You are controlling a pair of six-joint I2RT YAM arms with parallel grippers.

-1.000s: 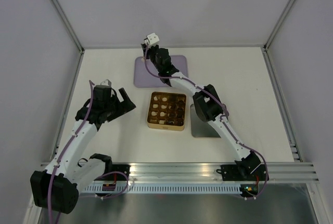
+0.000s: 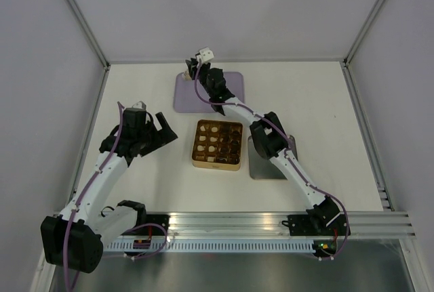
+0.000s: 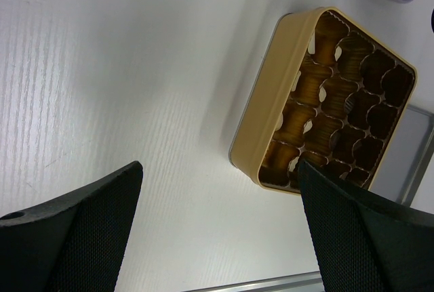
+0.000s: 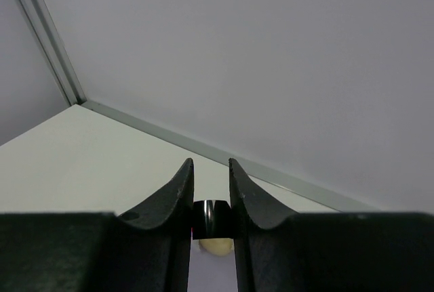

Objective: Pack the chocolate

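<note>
In the top view my right gripper (image 2: 193, 68) reaches over the back-left corner of the lilac tray (image 2: 203, 106). In the right wrist view its fingers are shut on a small dark chocolate (image 4: 211, 219), with a pale round piece (image 4: 215, 246) behind it. The gold chocolate box (image 2: 217, 164) with its divided insert sits in the middle; some compartments show pale spots, and their contents are hard to tell. My left gripper (image 2: 163, 129) is open and empty, left of the box, which also shows in the left wrist view (image 3: 261, 116).
A grey flat lid or tray (image 2: 268, 170) lies right of the box, partly under the right arm. The table (image 2: 332, 122) is clear at the right and at the back left. Walls border the back and sides.
Over the last second my right gripper has shifted slightly right and toward the front over the lilac tray. The left arm has moved very slightly.
</note>
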